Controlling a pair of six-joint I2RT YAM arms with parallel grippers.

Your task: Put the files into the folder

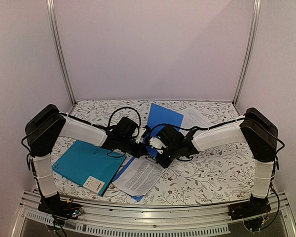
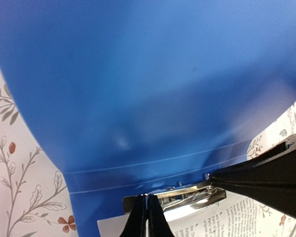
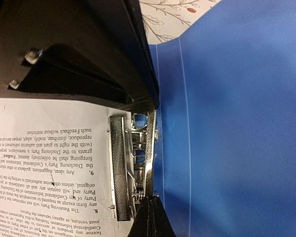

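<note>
An open blue folder [image 1: 164,116] lies at the table's middle, its clear blue cover filling much of both wrist views. Printed paper [image 1: 138,175] lies on its near half, up to the metal clip [image 3: 119,168] at the spine. My left gripper is shut at the clip, fingertips on its left part; nothing clear shows between them. My right gripper is also shut at the clip, at its other end, with no object clearly visible between the fingers. Each wrist view also shows the other gripper's dark body over the clip.
A teal folder [image 1: 84,160] with a white label lies at the left. More printed paper [image 1: 197,116] lies at the back right, partly under the blue cover. The table's right front is clear; both arms meet over the middle.
</note>
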